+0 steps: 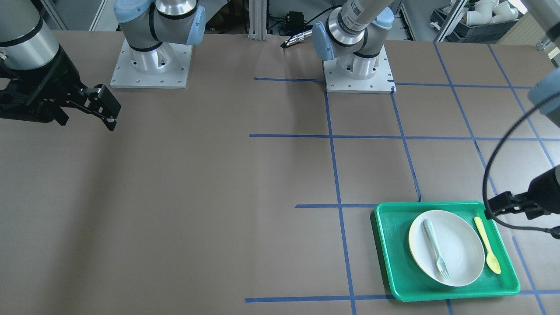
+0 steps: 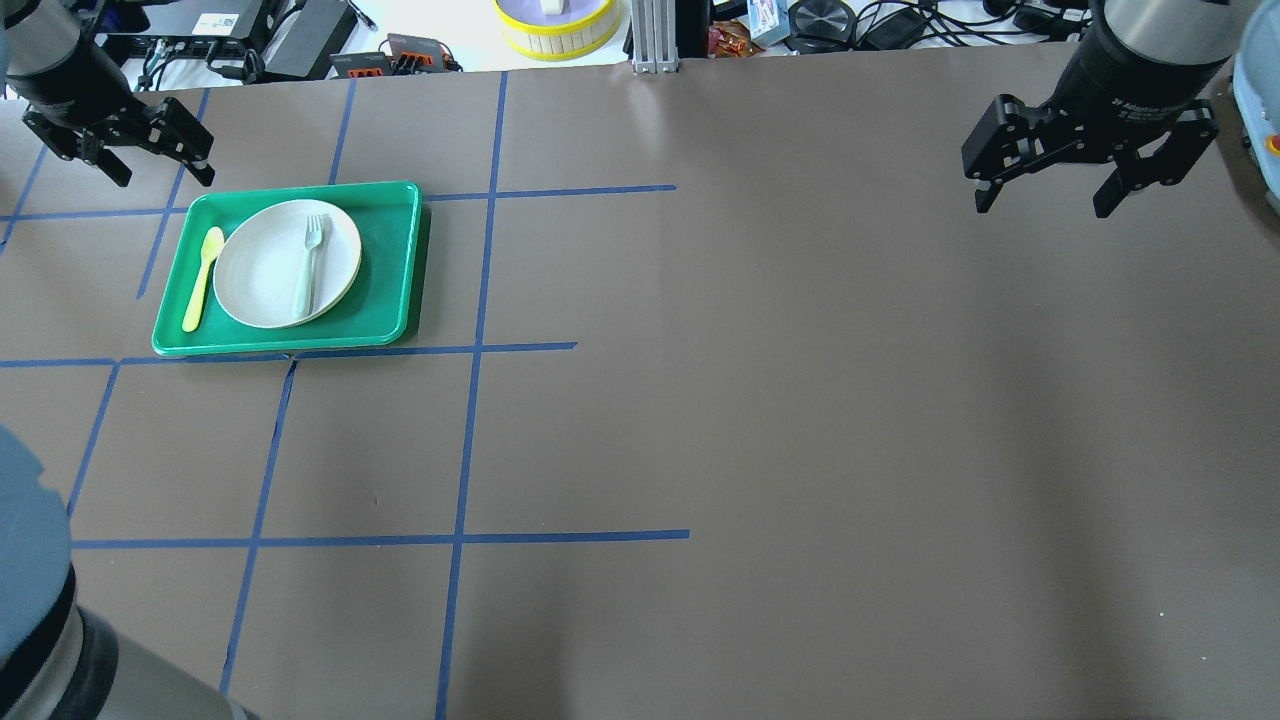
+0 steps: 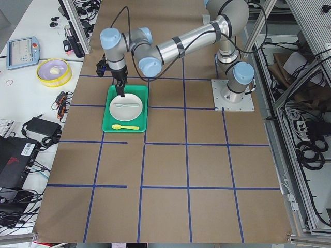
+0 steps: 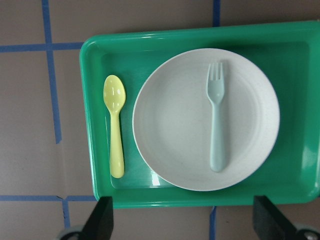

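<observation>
A green tray (image 4: 295, 150) lies on the taped table, seen in all views. On it is a white plate (image 4: 170, 125) with a pale blue-green fork (image 4: 216, 135) lying across it. A yellow spoon (image 4: 116, 145) lies on the tray floor beside the plate. My gripper is raised above the tray's edge, its two fingers wide apart at the bottom of the wrist view, open with nothing between them. In the top view it hangs at the upper left, just beyond the tray.
Another arm's black gripper (image 2: 1086, 162) hangs at the top right of the top view, away from the tray. The middle of the table (image 2: 816, 360) is bare. A cable loops from my arm.
</observation>
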